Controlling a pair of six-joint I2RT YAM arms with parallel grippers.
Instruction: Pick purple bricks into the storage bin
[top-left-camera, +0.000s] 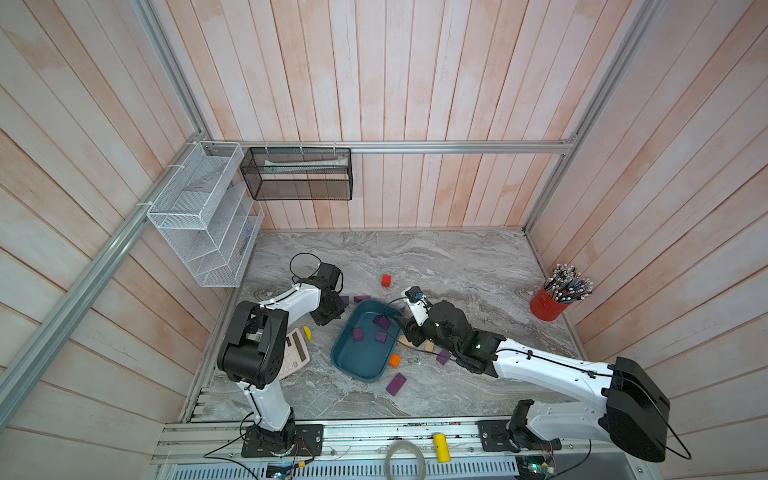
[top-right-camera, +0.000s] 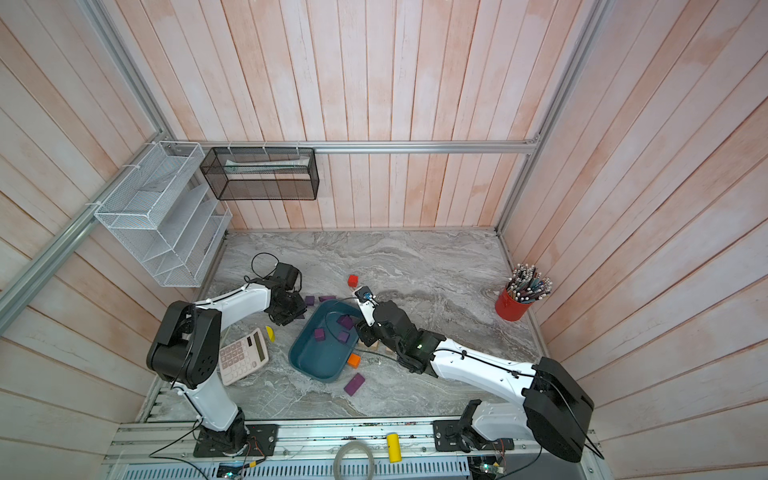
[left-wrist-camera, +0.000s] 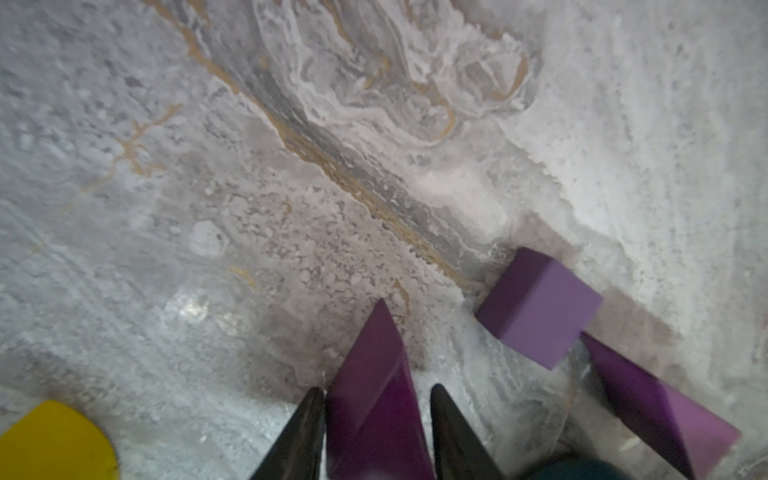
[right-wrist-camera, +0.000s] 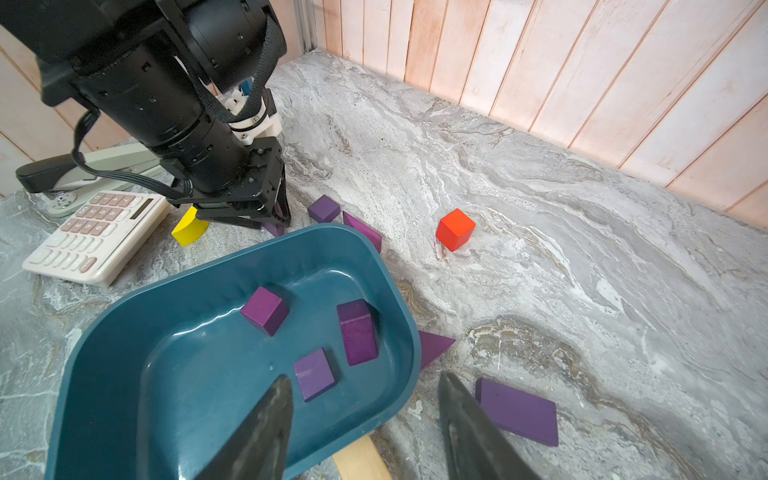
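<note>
The teal bin (right-wrist-camera: 160, 336) holds several purple bricks (right-wrist-camera: 313, 373). Left of it, my left gripper is low at the table, part open around a tall purple prism (left-wrist-camera: 368, 392); firm contact is unclear. A purple cube (left-wrist-camera: 528, 312) and a purple wedge (left-wrist-camera: 648, 400) lie beside it. My right gripper hangs open over the bin's right rim, with nothing seen gripped; a purple triangle (right-wrist-camera: 432, 348) and a purple block (right-wrist-camera: 516, 408) lie outside the bin there.
A calculator (right-wrist-camera: 96, 236) and yellow piece (right-wrist-camera: 190, 226) lie left. A red cube (right-wrist-camera: 455, 229) sits behind the bin, an orange cube (top-left-camera: 394, 361) and another purple brick (top-left-camera: 396, 384) in front. The back of the table is clear.
</note>
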